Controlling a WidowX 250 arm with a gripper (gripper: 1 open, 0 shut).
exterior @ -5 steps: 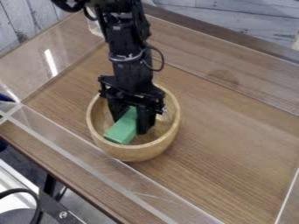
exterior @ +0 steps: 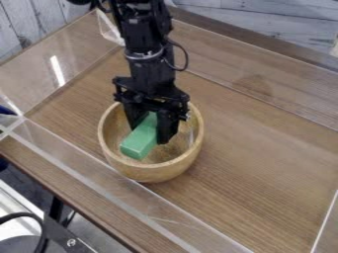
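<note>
My black gripper [exterior: 150, 121] reaches down from the top center into a round tan bowl [exterior: 158, 170] on the wooden table. A green object [exterior: 140, 140] is held at the gripper, tilted inside the bowl. The fingers are shut on it, though the dark mechanism hides most of where they touch it.
The wooden table [exterior: 258, 148] is clear to the right and left of the bowl. A pale wall stands at the back right. Dark cables lie at the lower left corner.
The green object and gripper have shifted slightly within the bowl, a little higher than one second ago. The bowl stays in about the same place.
</note>
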